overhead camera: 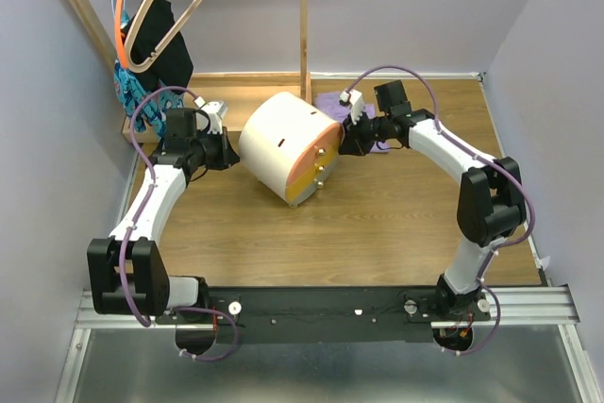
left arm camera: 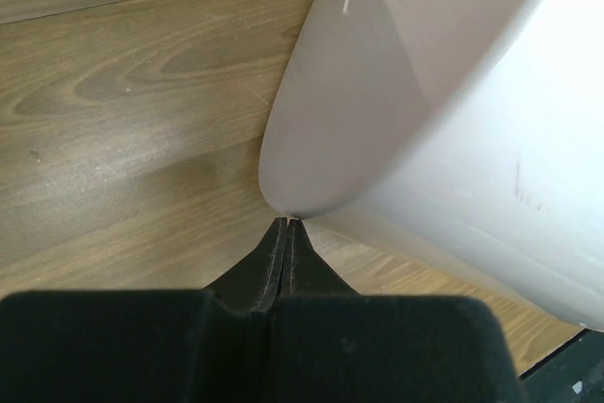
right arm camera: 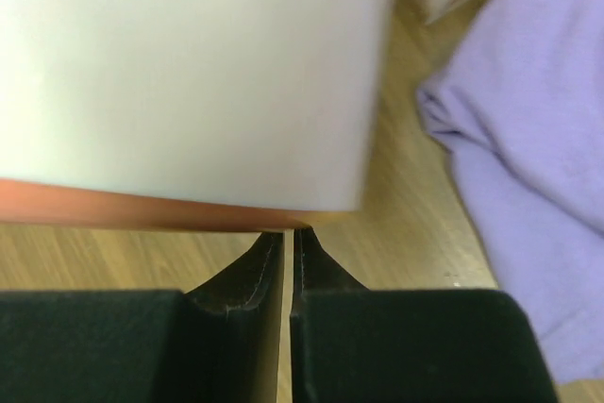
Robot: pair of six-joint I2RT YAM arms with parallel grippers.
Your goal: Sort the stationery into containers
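A white rounded drawer cabinet (overhead camera: 283, 143) stands askew mid-table, its orange, yellow and grey drawer front with round knobs facing right. No stationery shows in any view. My left gripper (overhead camera: 234, 163) is beside the cabinet's left side; in the left wrist view its fingertips (left arm camera: 294, 229) are shut, close to the cabinet's lower corner (left arm camera: 302, 191), with nothing visible between them. At the drawer front's right edge is my right gripper (overhead camera: 345, 148). In the right wrist view a narrow empty gap separates its fingers (right arm camera: 326, 276), just below the cabinet's orange edge (right arm camera: 170, 212); contact is unclear.
A purple cloth (overhead camera: 332, 104) lies behind my right gripper. At the back left stands a wooden rack (overhead camera: 236, 92) with a black garment (overhead camera: 162, 44) and hangers. Free table lies in front of the cabinet and to its right.
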